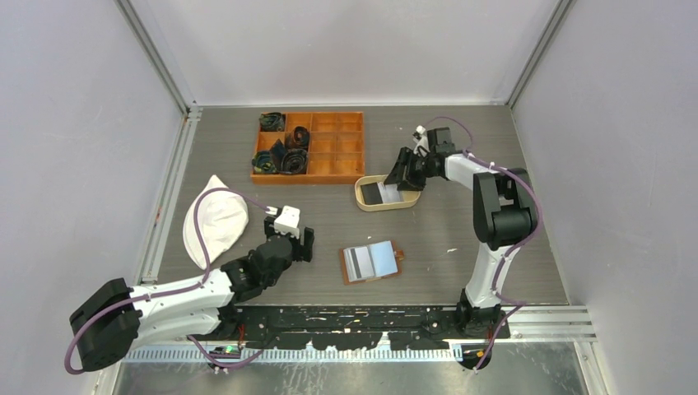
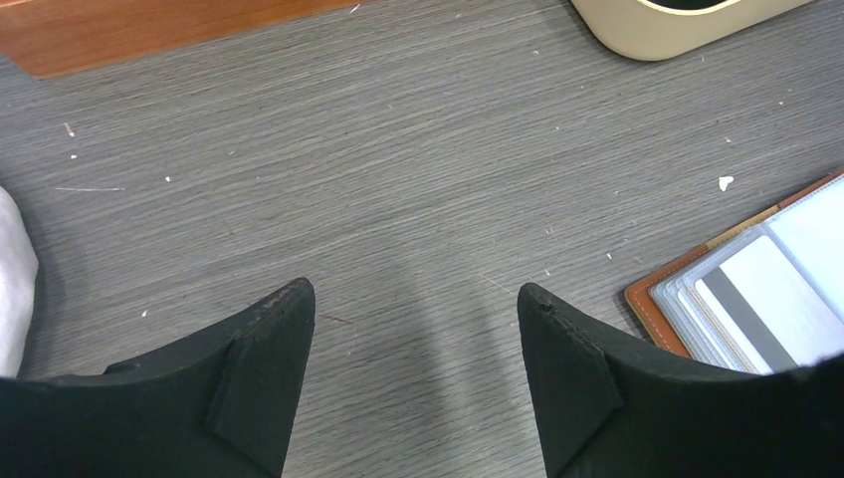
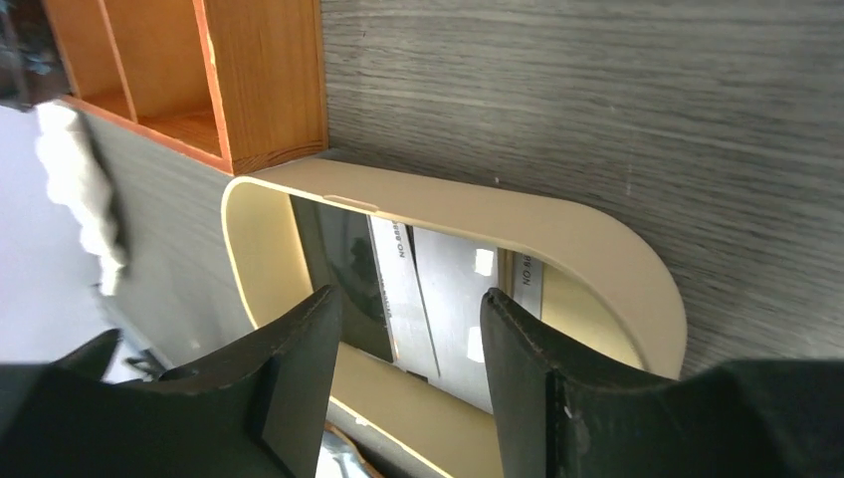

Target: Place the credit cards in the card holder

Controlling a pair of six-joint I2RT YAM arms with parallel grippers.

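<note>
The beige oval tray (image 1: 369, 206) holds dark and pale cards (image 3: 453, 319) lying flat inside it. My right gripper is over the tray with its fingers apart and nothing visibly held between them. The open card holder (image 1: 370, 262), brown with clear sleeves, lies at the front middle of the table and also appears at the right of the left wrist view. My left gripper hangs open left of the holder, above bare table.
An orange compartment box (image 1: 337, 148) with dark coiled items stands at the back, beside the tray. A white cloth (image 1: 216, 222) lies on the left. The table's middle and right front are largely clear.
</note>
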